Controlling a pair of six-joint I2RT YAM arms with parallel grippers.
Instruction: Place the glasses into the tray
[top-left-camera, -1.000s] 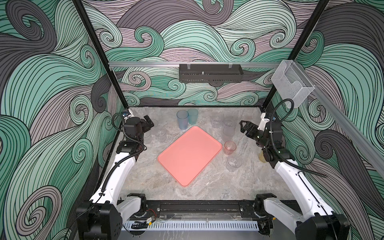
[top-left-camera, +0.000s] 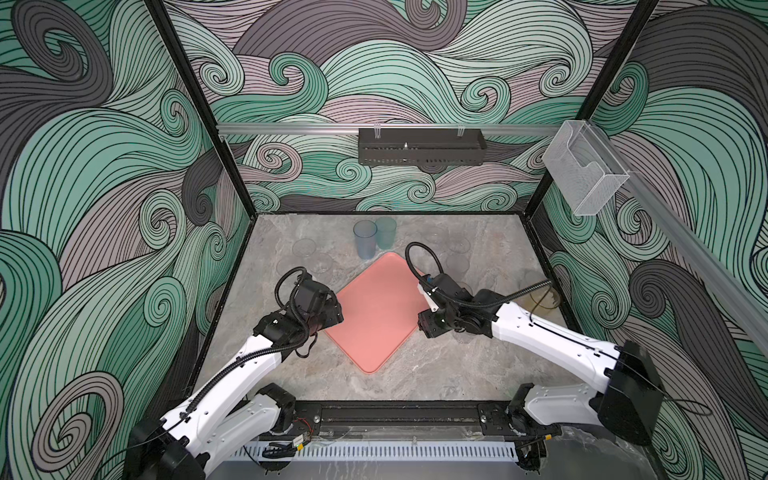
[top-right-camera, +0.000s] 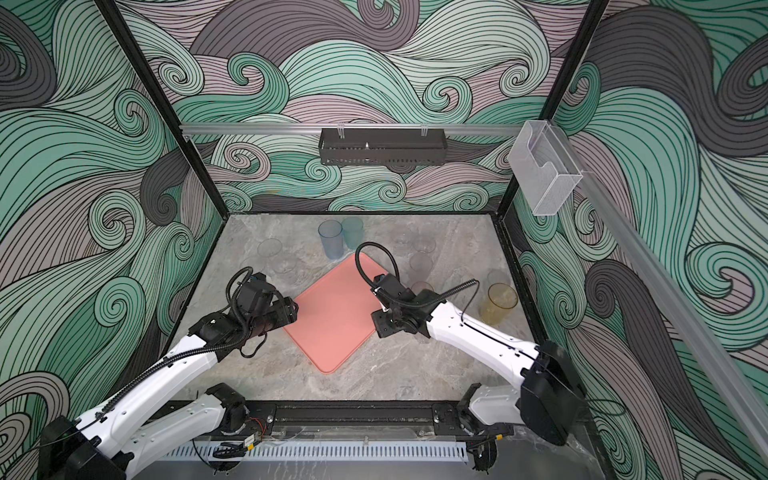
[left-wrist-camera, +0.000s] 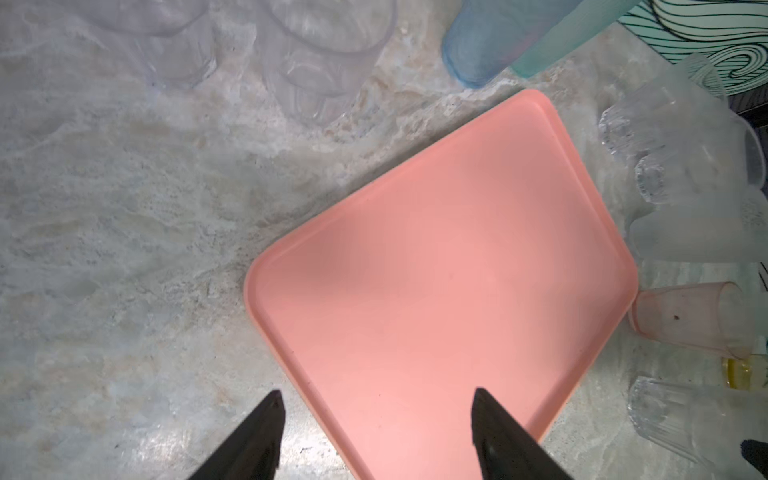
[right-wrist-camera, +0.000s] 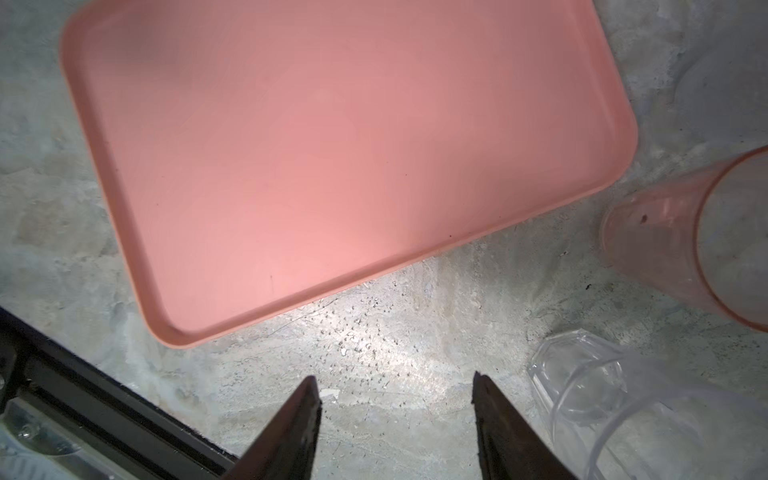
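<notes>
The pink tray (top-left-camera: 373, 313) lies bare at the table's middle. Blue (top-right-camera: 330, 240) and teal (top-right-camera: 352, 230) glasses stand behind it. Clear glasses (left-wrist-camera: 318, 88) stand left and right of it, with a pink glass (right-wrist-camera: 656, 240) and a yellow glass (top-right-camera: 497, 304) on the right. My left gripper hangs over the tray's left side, fingers apart with nothing between. My right gripper hangs over its right side, fingers also apart with nothing visible between, near a clear glass (right-wrist-camera: 577, 376).
A mesh holder (top-left-camera: 584, 180) hangs high on the right rail and a dark shelf (top-left-camera: 421, 146) on the back rail. The table (top-left-camera: 416, 376) is bare in front of the tray.
Both arms have swung from the table's sides in toward the middle and lower in the top left view, over the tray's sides. The glasses and tray look unmoved.
</notes>
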